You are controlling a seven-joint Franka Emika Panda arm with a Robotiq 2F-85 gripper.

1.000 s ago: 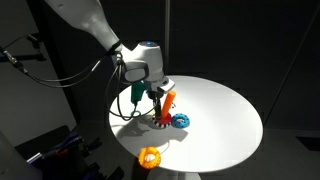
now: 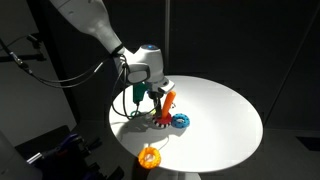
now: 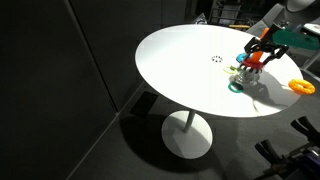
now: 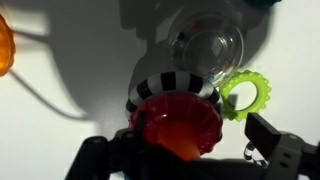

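An orange post (image 2: 168,103) stands on the round white table, with a red ring (image 3: 256,60) low around it. From above, the wrist view shows the scalloped red ring (image 4: 180,112), the orange post top (image 4: 178,138) inside it, and a black-and-white striped ring (image 4: 172,82) partly hidden beneath. My gripper is open over the post, one finger on each side in that view. In the first exterior view, the gripper (image 2: 157,97) hangs close by the post; whether it touches cannot be told.
A clear round item (image 4: 206,46) and a yellow-green ring (image 4: 246,94) lie beside the red ring. A blue ring (image 2: 180,120) sits right of the post, and an orange-yellow ring (image 2: 149,158) lies near the front edge. The table's right side (image 2: 228,120) is clear.
The arm has come down slightly and shifted a little to the right in the first exterior view. The post and the rings look unmoved.
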